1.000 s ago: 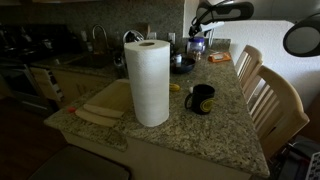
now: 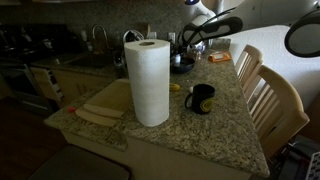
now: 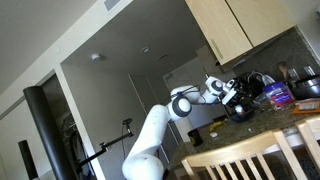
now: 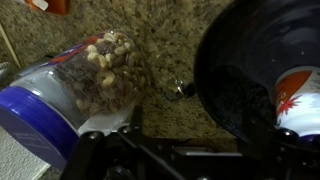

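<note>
My gripper stands open at the bottom of the wrist view, with nothing between its fingers. It is over the counter, beside a dark bowl or pan (image 4: 222, 70) on the right. Inside that vessel lies a white and orange cup or container (image 4: 298, 100), cut off by the frame edge. To the left, a clear jar of nuts (image 4: 108, 70) with a blue lid (image 4: 38, 122) lies across the view. In exterior view 1, the gripper is small and blurred at the far end of the counter, near the dark bowl (image 2: 182, 66).
A paper towel roll (image 2: 149, 85) and a black mug (image 2: 201, 99) stand on the near counter. An orange package (image 2: 219, 57) lies towards the back. Wooden chairs (image 2: 277, 105) line the right side. Overhead cabinets (image 3: 215, 30) hang above the arm.
The arm's end has come lower and moved left in exterior view 1, towards the dark bowl. The counter objects look unmoved.
</note>
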